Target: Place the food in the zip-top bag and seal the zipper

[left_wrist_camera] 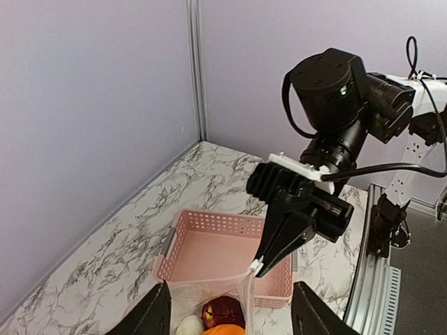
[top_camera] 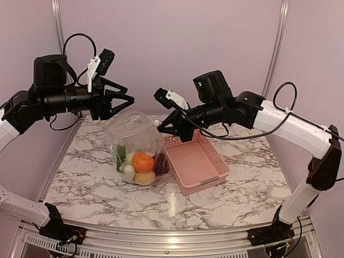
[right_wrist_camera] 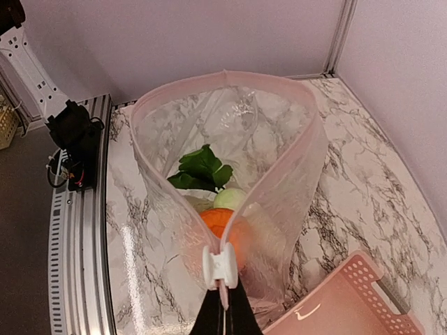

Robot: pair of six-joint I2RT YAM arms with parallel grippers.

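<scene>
My right gripper [top_camera: 161,127] is shut on the zipper slider [right_wrist_camera: 220,266] at one corner of the clear bag [top_camera: 121,142], holding that edge up. The bag's top gapes open, with food inside: an orange fruit [top_camera: 142,162], leafy greens [right_wrist_camera: 202,167], a dark red fruit [left_wrist_camera: 222,310] and pale round items. Above and left of the bag, my left gripper [top_camera: 126,95] stands open, apart from it, with nothing between its fingers.
The empty pink basket [top_camera: 196,180] sits right of the bag on the marble table [top_camera: 86,188]. The table's front and left are clear; walls stand behind and at the sides.
</scene>
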